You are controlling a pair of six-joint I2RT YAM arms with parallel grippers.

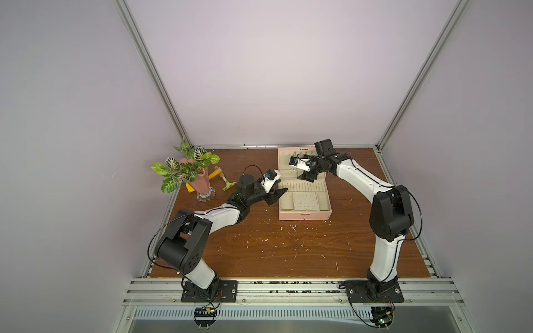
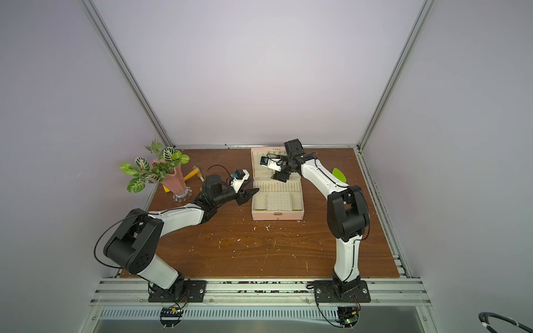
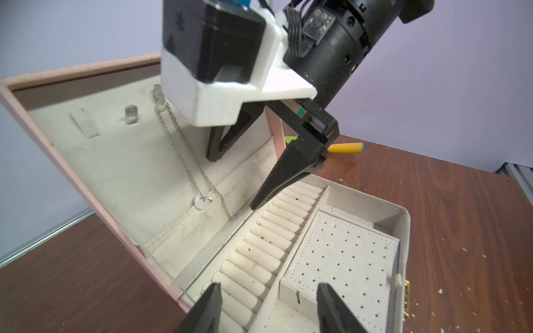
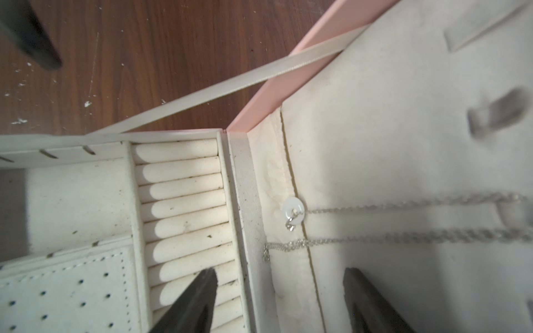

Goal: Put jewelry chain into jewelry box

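The pink jewelry box [image 1: 304, 215] lies open, its lid raised at the back. A silver jewelry chain [image 3: 178, 154] with a white disc pendant [image 3: 202, 201] hangs doubled from a clear hook [image 3: 159, 95] inside the lid; its lower end rests near the hinge. In the right wrist view, the chain [image 4: 399, 237] runs sideways over the lining. My right gripper is open at the lid's lower part, the chain ahead of its fingers and nothing between them. My left gripper is also open and empty, by the box's left side.
A potted plant [image 1: 201, 182] and an orange-yellow handled tool [image 1: 214, 173] stand at the left. A green object [image 2: 339, 175] lies right of the box. A ribbon [image 4: 222, 87] spans lid and base. The front table is clear apart from scraps.
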